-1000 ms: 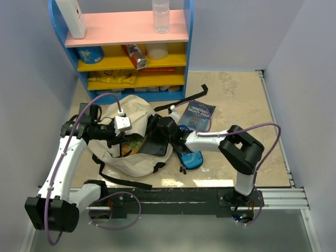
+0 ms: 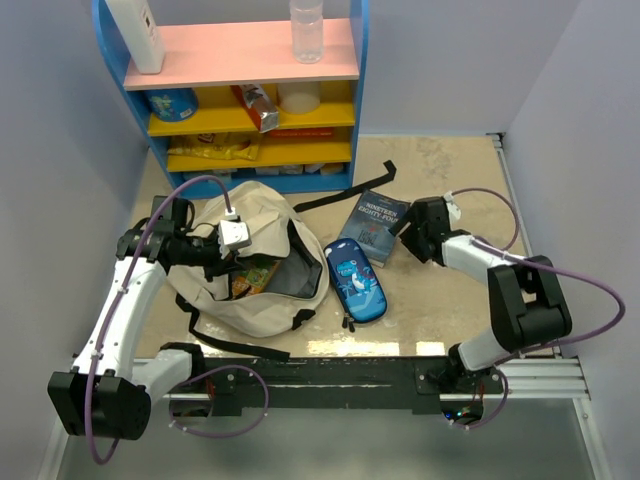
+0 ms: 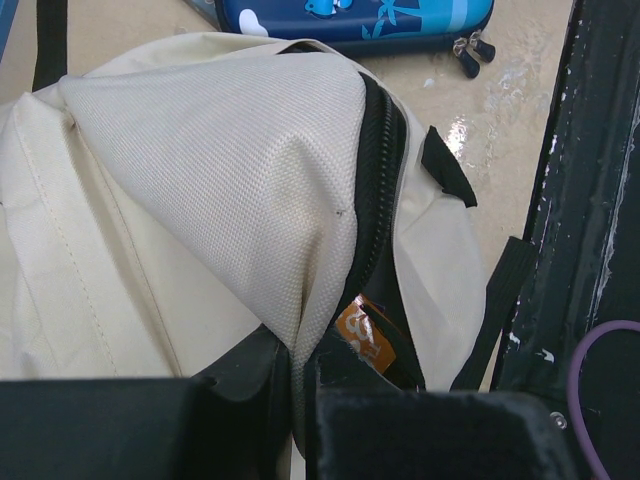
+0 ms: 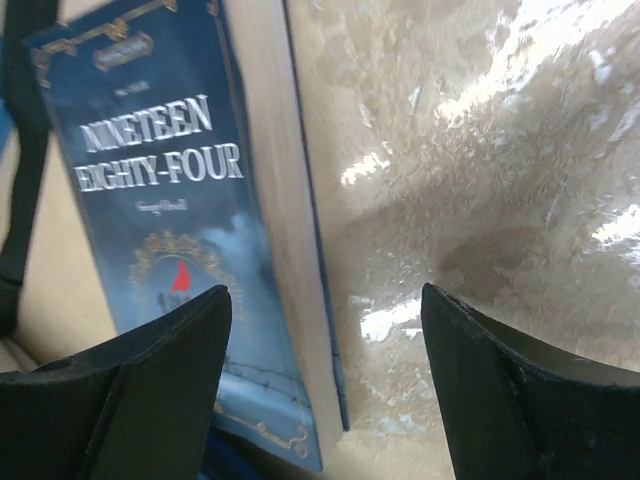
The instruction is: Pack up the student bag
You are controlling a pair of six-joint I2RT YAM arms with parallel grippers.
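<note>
The cream bag (image 2: 225,320) lies on the table with its mouth open; a snack packet (image 2: 256,277) shows inside it. My left gripper is shut on the bag's fabric flap (image 3: 225,150), beside its black zipper (image 3: 378,190). A dark blue book (image 4: 170,200), titled Nineteen Eighty-Four, lies flat right of the bag. My right gripper stands open with nothing between its fingers; the book's page edge lies toward its left finger (image 4: 175,370). Between bag and book is a blue pencil case (image 2: 357,280).
A blue shelf (image 2: 362,60) with yellow boards stands at the back, holding a clear bottle (image 2: 307,32), a white bottle (image 2: 138,35) and snacks. Black straps (image 2: 340,195) trail from the bag. The table's right side is clear.
My right arm has moved from over the bag's opening rightward to the book's right side, and lower there. The left arm, bag and pencil case have stayed in place.
</note>
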